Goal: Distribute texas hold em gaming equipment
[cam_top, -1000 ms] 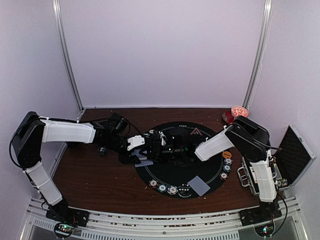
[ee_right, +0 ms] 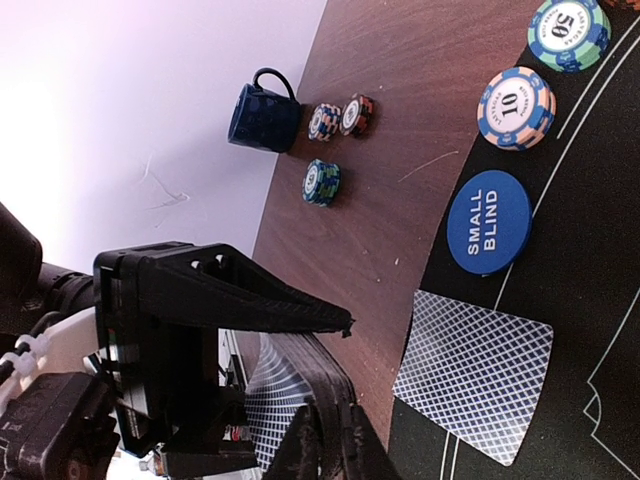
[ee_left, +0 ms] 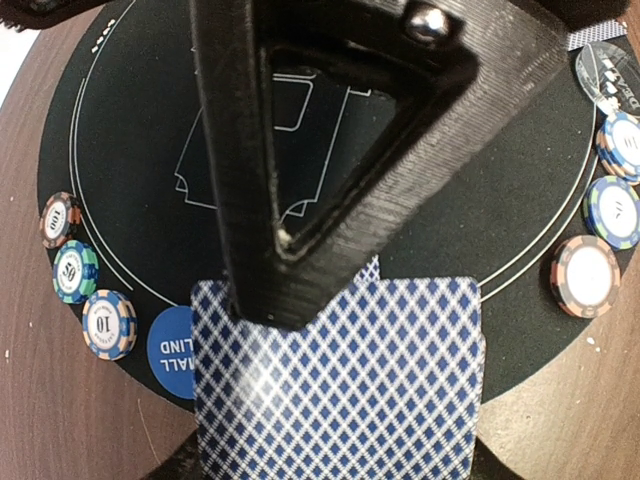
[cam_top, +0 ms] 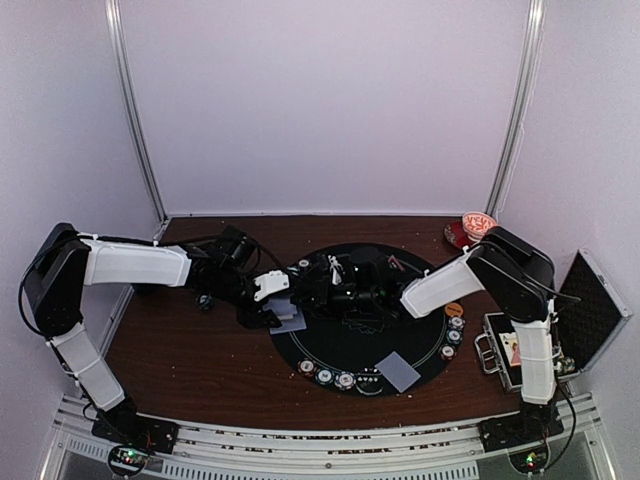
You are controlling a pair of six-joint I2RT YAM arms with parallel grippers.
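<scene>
A deck of blue-checked cards (ee_left: 340, 390) sits between the fingers of my left gripper (cam_top: 270, 314), above the left rim of the round black mat (cam_top: 325, 372). In the right wrist view, the deck's edge (ee_right: 325, 375) shows beneath the left gripper's long black finger (ee_right: 250, 300). My right gripper has its fingertips at the near end of the deck; whether they pinch a card is hidden. Its black finger (ee_left: 290, 285) crosses over the deck in the left wrist view. A card (ee_right: 475, 375) lies face down beside the blue SMALL BLIND disc (ee_right: 489, 222). Another card (cam_top: 398, 371) lies at the front right.
Chips such as the 10 stack (ee_right: 516, 108) line the mat's rim. A dark mug (ee_right: 265, 112) and loose chips (ee_right: 321, 183) stand off the mat. An open metal case (cam_top: 503, 350) is at the right, a red-and-white item (cam_top: 478, 224) at the back right.
The right arm has shifted slightly to the right, and its elbow has moved outward. The left arm stays where it was. The cards on the mat have not moved.
</scene>
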